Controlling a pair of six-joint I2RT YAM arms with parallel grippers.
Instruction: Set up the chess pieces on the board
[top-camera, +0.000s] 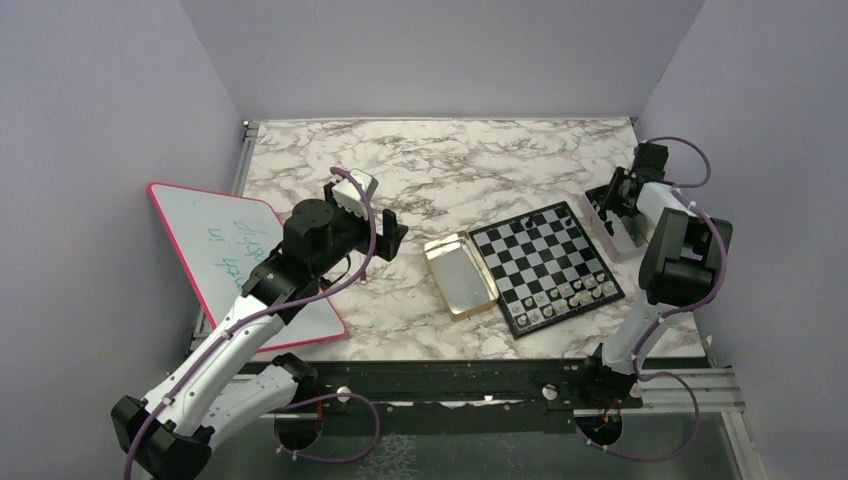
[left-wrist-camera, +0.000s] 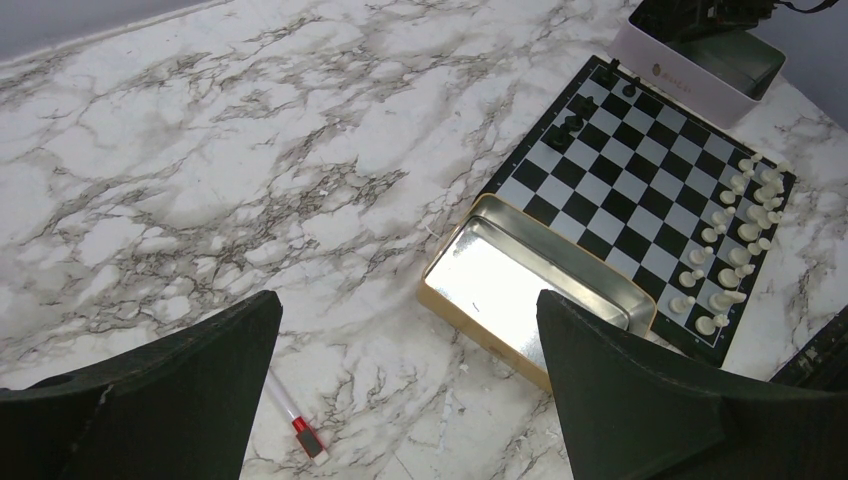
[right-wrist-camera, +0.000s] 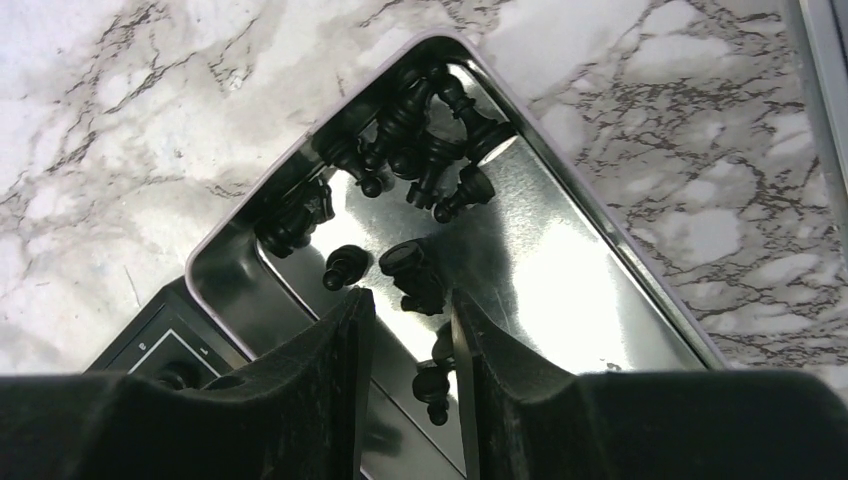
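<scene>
The chessboard (top-camera: 535, 255) carries several white pieces (left-wrist-camera: 740, 240) in two rows along one edge. Several black pieces (left-wrist-camera: 575, 122) stand near its opposite edge. More black pieces (right-wrist-camera: 408, 110) lie in the pink-rimmed tin (top-camera: 615, 252), mostly bunched in one corner. Over this tin my right gripper stands open; a tipped black piece (right-wrist-camera: 420, 280) shows between and just beyond its fingertips, and another black piece (right-wrist-camera: 432, 383) is partly covered by a finger. My left gripper is open and empty above the table, left of the board.
An empty gold-rimmed tin (top-camera: 460, 275) sits against the board's left side. A red-tipped marker (left-wrist-camera: 305, 432) lies on the table below my left gripper. The whiteboard (top-camera: 225, 255) leans at the left. Marble table (top-camera: 420, 165) behind the board is clear.
</scene>
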